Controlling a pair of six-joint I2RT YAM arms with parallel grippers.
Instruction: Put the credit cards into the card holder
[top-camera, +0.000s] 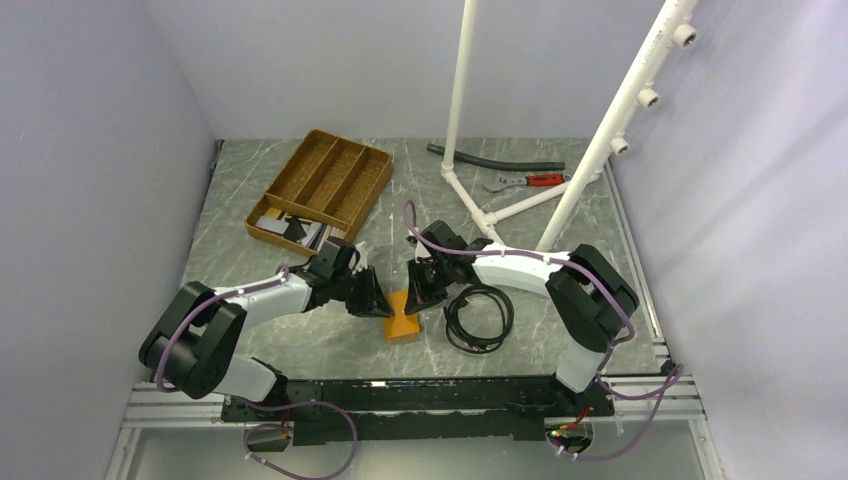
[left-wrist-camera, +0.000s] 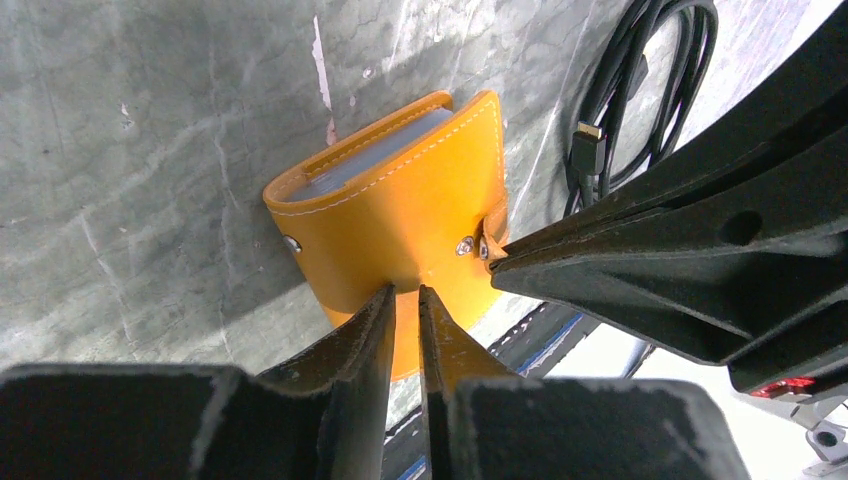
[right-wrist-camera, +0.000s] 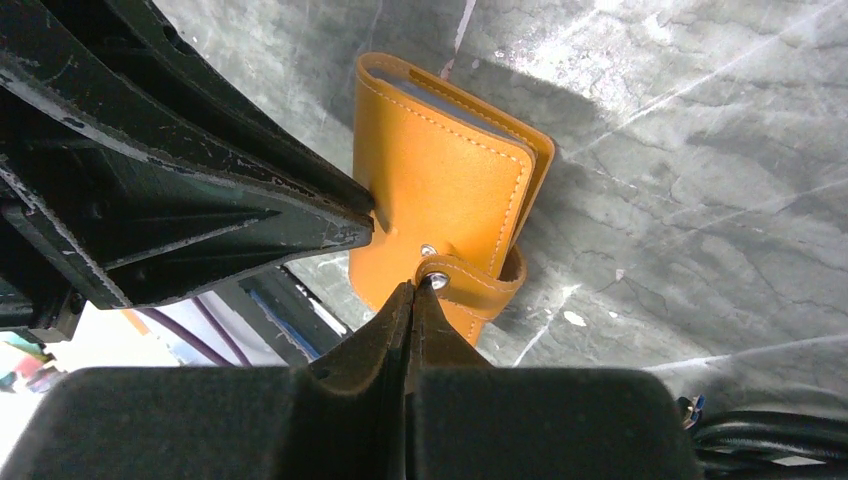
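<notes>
An orange leather card holder lies flat on the table with its open edge facing the back, greyish clear sleeves showing inside; I cannot tell whether cards are in them. At its spine side, my left gripper is shut on the holder's leather, with orange showing in the narrow gap between its fingers. My right gripper is shut at the closing strap. The strap's end touches the fingertips and its snap stands apart from the holder's face; whether the strap is pinched is hard to see.
A brown divided box at the back left holds grey and white flat items, too small to identify. Coiled black cable lies right of the holder. A wrench and white pipe frame stand behind. Table at front left is clear.
</notes>
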